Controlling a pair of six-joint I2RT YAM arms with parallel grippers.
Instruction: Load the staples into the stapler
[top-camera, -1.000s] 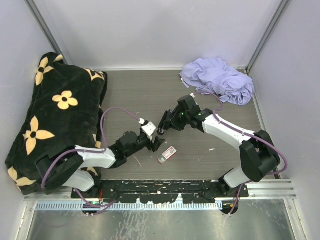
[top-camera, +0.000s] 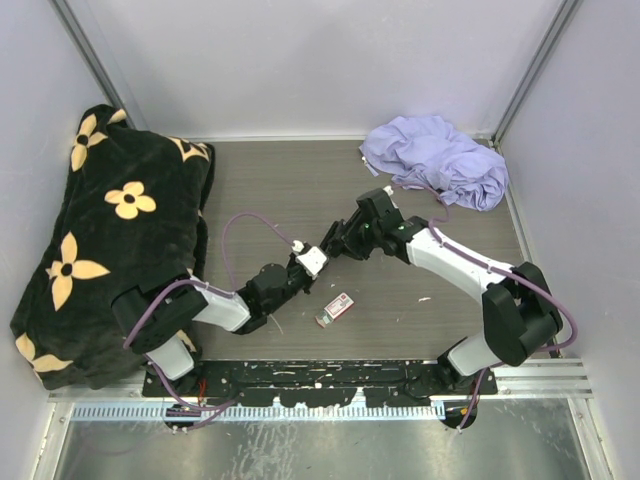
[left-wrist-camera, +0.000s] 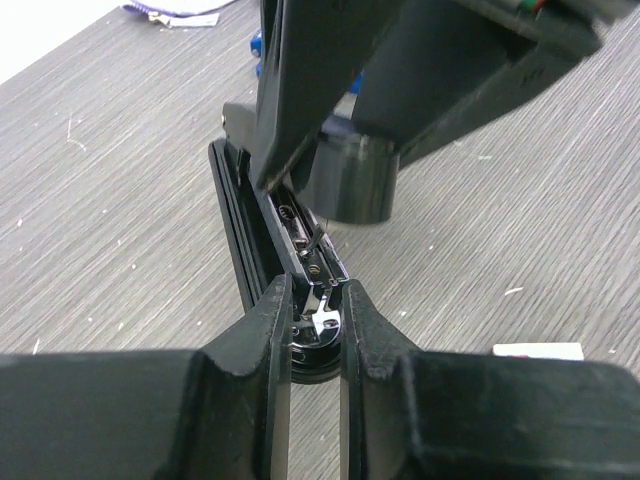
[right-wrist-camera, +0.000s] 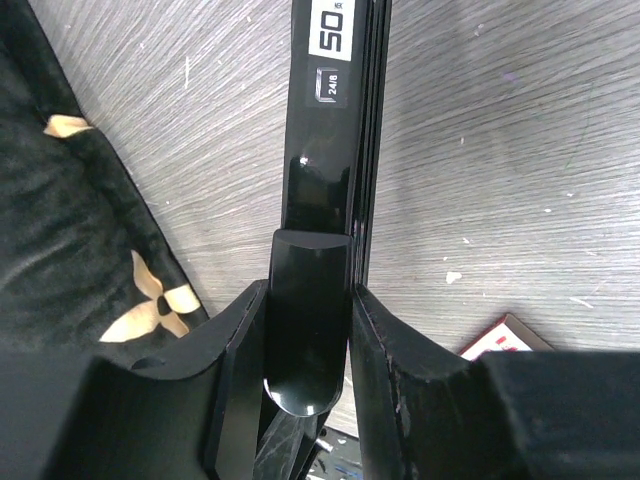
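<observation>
The black stapler (left-wrist-camera: 250, 230) hangs above the table between my grippers. In the left wrist view its metal channel shows, and my left gripper is shut on its near end. My right gripper is shut on the stapler, whose label faces up in the right wrist view; in the left wrist view its dark parts loom over the channel. A small staple box (top-camera: 334, 309) lies on the table below them, partly visible in both wrist views.
A black flowered cloth (top-camera: 110, 250) covers the left side. A lilac cloth (top-camera: 435, 160) is heaped at the back right. The table (top-camera: 260, 180) is mostly bare at the back and right.
My left gripper has moved right and up to the stapler's end and now holds it. The right arm shows no visible change.
</observation>
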